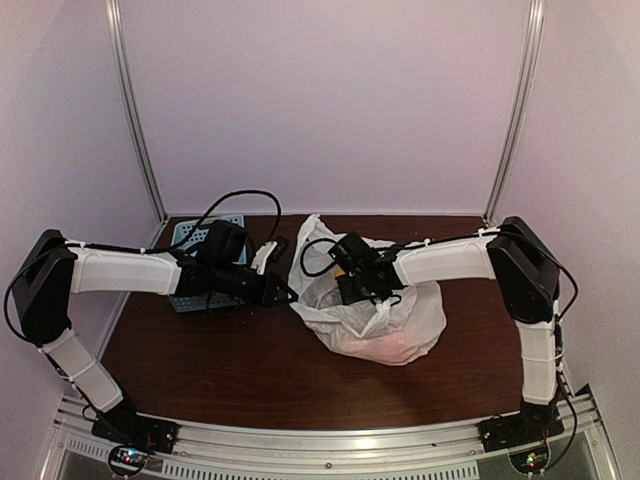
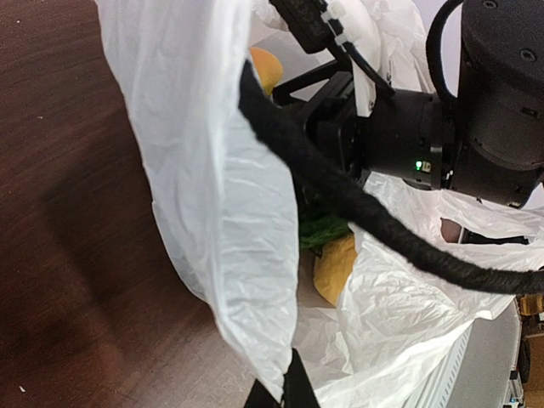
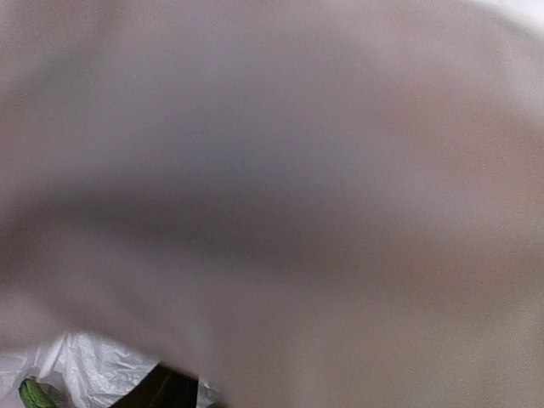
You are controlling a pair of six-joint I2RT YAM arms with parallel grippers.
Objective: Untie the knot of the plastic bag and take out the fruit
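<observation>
The white plastic bag (image 1: 420, 318) lies open at the table's middle. My left gripper (image 1: 292, 297) is shut on the left edge of its mouth; the left wrist view shows the film pinched at the fingertips (image 2: 285, 393). My right gripper (image 1: 346, 290) is down in the mouth, its fingers largely hidden. An orange fruit (image 2: 267, 70) shows beside it; whether the fingers hold it is unclear. Lower in the bag are a yellow-orange fruit (image 2: 334, 270) and something green (image 2: 323, 229). Blurred film covers most of the right wrist view, leaving one dark finger (image 3: 174, 389) at the bottom.
A light blue basket (image 1: 196, 303) stands at the back left, partly behind my left arm. Bare brown table (image 1: 240, 375) lies in front of the bag and to its right. White walls enclose the sides and back.
</observation>
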